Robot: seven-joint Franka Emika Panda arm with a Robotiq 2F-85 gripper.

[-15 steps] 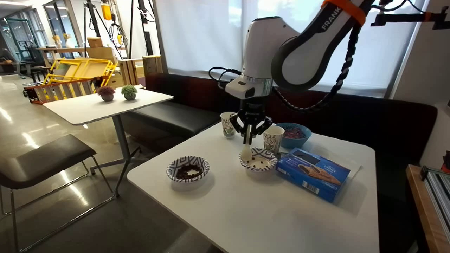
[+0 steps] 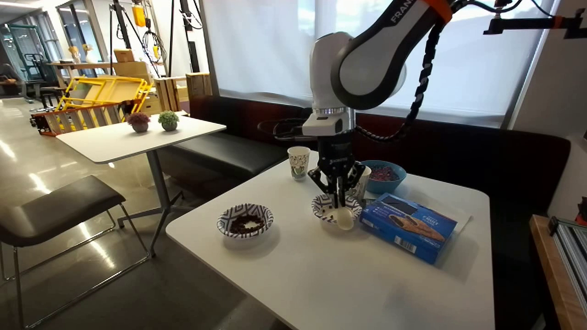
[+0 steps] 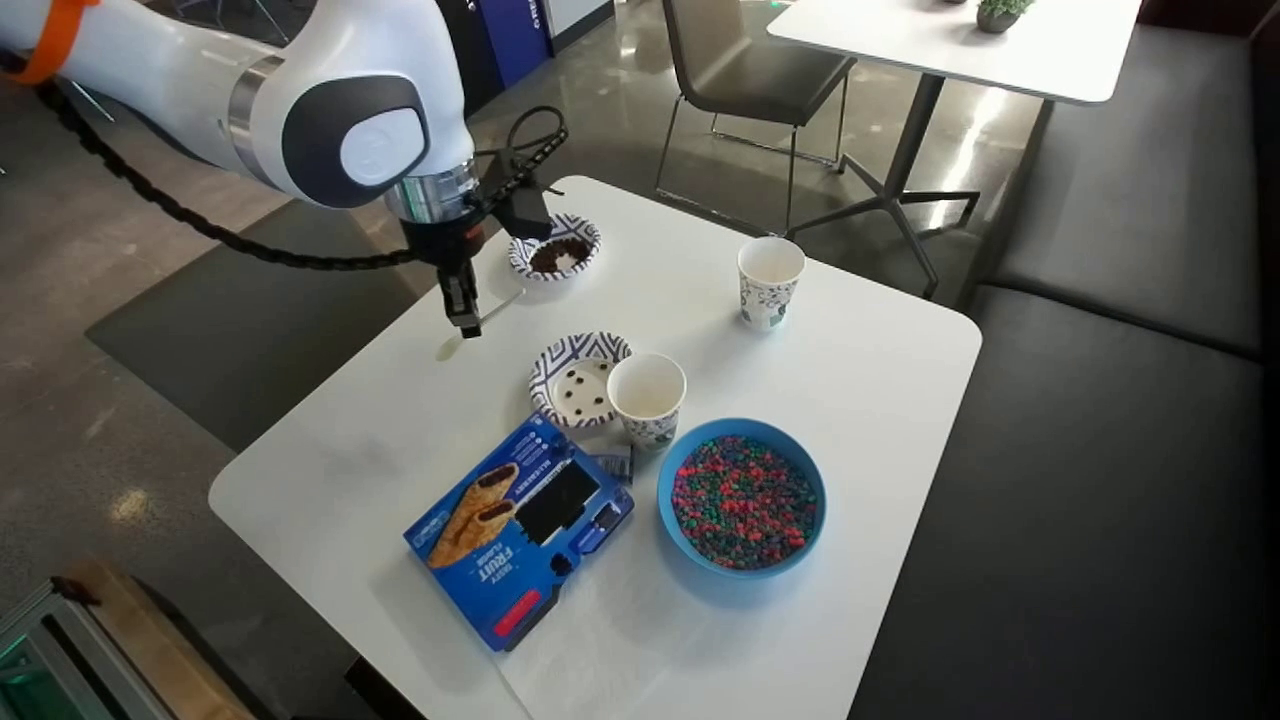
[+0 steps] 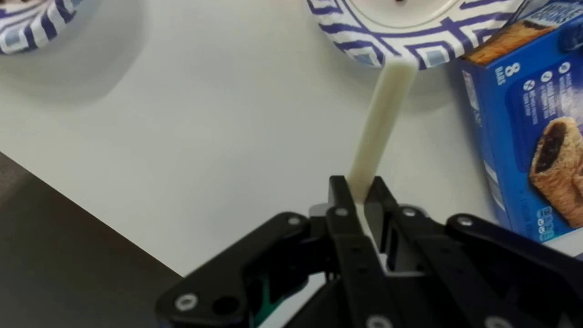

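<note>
My gripper [image 2: 337,203] is shut on a pale spoon [image 2: 345,219], its bowl end pointing down. In the wrist view the spoon's handle [image 4: 382,120] sticks out from between the black fingers. Exterior view 2 has the gripper [image 3: 465,326] above the table, to the left of a patterned paper bowl [image 3: 552,408] holding several dark bits. Another patterned bowl [image 3: 518,258], with a larger dark heap, stands farther back. Whether the spoon carries anything cannot be made out.
A blue snack box [image 3: 480,576] lies beside the bowl with few bits. Two paper cups, one near [image 3: 648,414] and one farther back [image 3: 768,294], and a blue bowl [image 3: 816,510] of colourful pellets stand on the white table [image 3: 828,396]. Its front part is clear in exterior view 1.
In exterior view 1 the gripper and spoon have shifted right and toward the camera, from the left side of the bowl with few bits to its right front. The bowls have not moved.
</note>
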